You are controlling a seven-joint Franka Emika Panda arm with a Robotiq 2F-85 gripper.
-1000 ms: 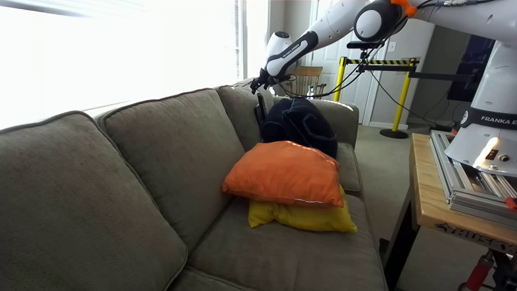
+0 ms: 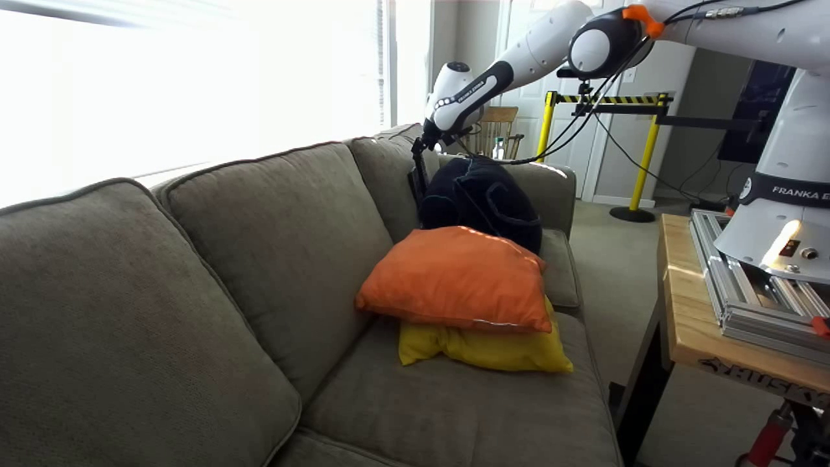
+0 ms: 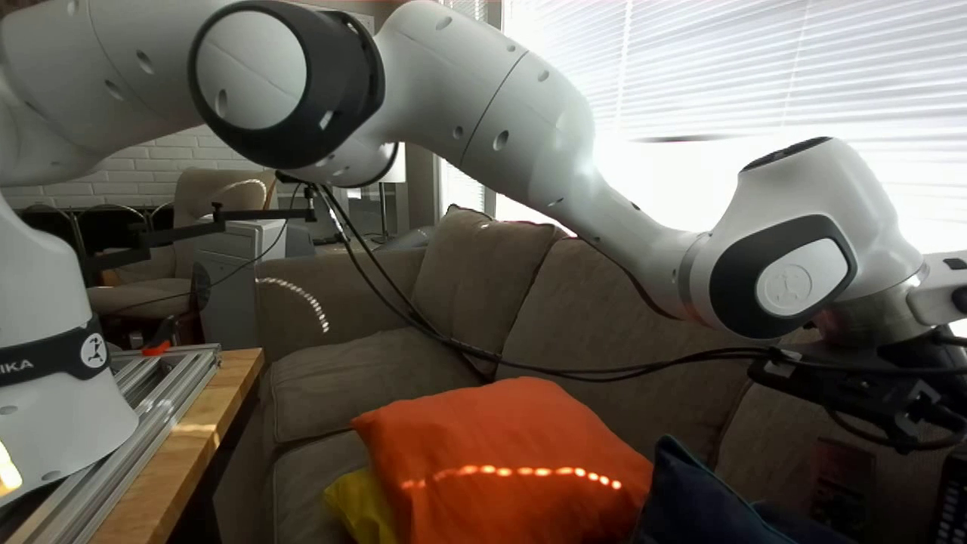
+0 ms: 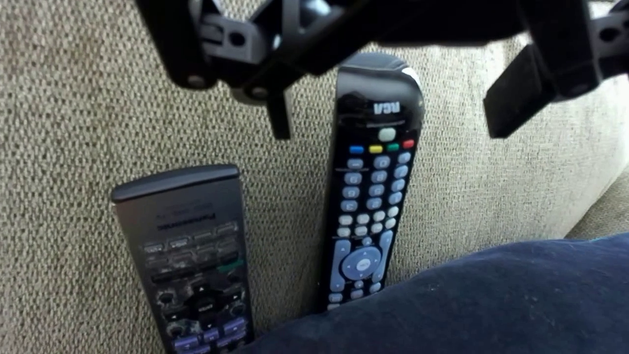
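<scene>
A black RCA remote (image 4: 377, 194) with coloured buttons leans against the sofa back in the wrist view, its lower end hidden behind a dark blue pillow (image 4: 471, 295). To its left leans a grey Panasonic remote (image 4: 194, 253), also partly covered by the pillow. My gripper is open, with one finger to each side of the RCA remote's upper end and visible gaps on both sides. Nothing is gripped. From exterior view 1, the gripper (image 2: 425, 144) appears just at the top of the upright remotes, beside the dark blue pillow (image 2: 486, 198).
An orange pillow (image 2: 459, 276) lies on a yellow pillow (image 2: 498, 349) on the sofa seat, in front of the dark blue one. The sofa back (image 2: 272, 202) rises close beside the gripper. Bare seat (image 2: 436, 412) shows nearer exterior camera 1.
In exterior view 1 my gripper has come down and slightly to the right, closing the gap above the remotes. The pillows have stayed in place.
</scene>
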